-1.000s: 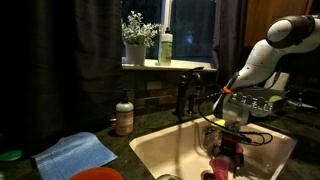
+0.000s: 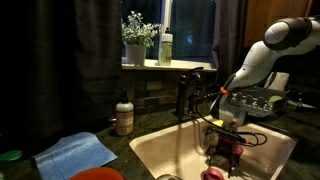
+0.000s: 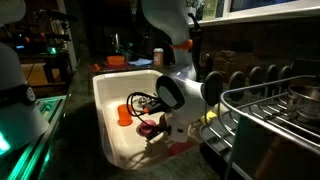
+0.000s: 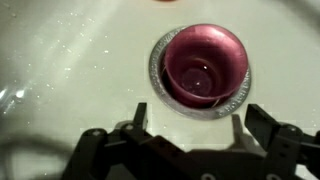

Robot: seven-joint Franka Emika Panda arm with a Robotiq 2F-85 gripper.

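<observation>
A dark pink cup (image 4: 206, 62) stands in the sink, its open mouth facing up toward the wrist camera. It sits over a round metal ring (image 4: 160, 78) that looks like the drain. My gripper is open, with its two fingers apart and nothing between them. The cup lies ahead of the fingertips in the wrist view, clear of both. In exterior view 1 the same cup (image 2: 212, 174) shows at the bottom edge, just left of the gripper (image 2: 226, 158). The arm hides part of the sink floor in exterior view 2.
The white sink (image 3: 108, 95) has raised walls around the gripper. An orange object (image 3: 124, 115) rests inside it. A wire rack (image 3: 285, 115) with a metal pot (image 3: 306, 103) stands alongside. A dark faucet (image 2: 181, 97) rises behind the sink, near a soap bottle (image 2: 124, 116).
The cup shows lower and farther left in exterior view 1 than a second ago, when it appeared taller right under the gripper. The gripper has shifted only slightly.
</observation>
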